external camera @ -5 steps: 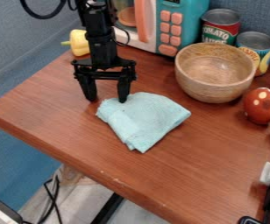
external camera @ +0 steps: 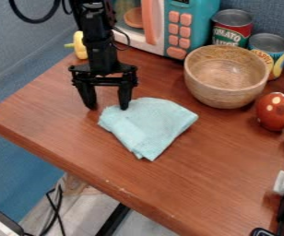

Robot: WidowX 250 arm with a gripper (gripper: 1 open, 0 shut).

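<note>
My black gripper [external camera: 106, 103] hangs low over the wooden table [external camera: 58, 129], its two fingers pointing down and spread apart, with nothing visible between them. The right finger sits at the upper left edge of a folded light blue cloth [external camera: 151, 126]; whether it touches the cloth I cannot tell.
A beige bowl [external camera: 225, 88] stands right of the cloth. Behind are a teal toy microwave [external camera: 199, 14], two cans [external camera: 230, 28] and a yellow object [external camera: 78, 46]. A red egg-like item [external camera: 274, 112] and a black appliance are at the right. The left and front table are clear.
The gripper has moved slightly left and down over the last second. The cloth has shifted slightly, and other things look unchanged.
</note>
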